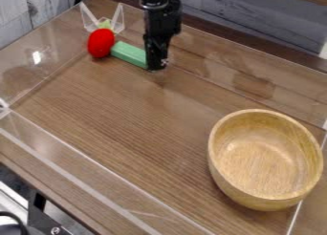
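Note:
A green block (pixel 132 54) lies on the wooden table at the upper middle-left, beside a red object (pixel 99 44). My gripper (pixel 157 63) is at the right end of the green block, its dark body reaching down from the top of the view. Its fingers look closed; whether anything is between them is too small to see.
A clear plastic V-shaped item (pixel 102 17) stands behind the red object. A large tan bowl (pixel 263 162) sits at the lower right. The middle and lower left of the table are clear.

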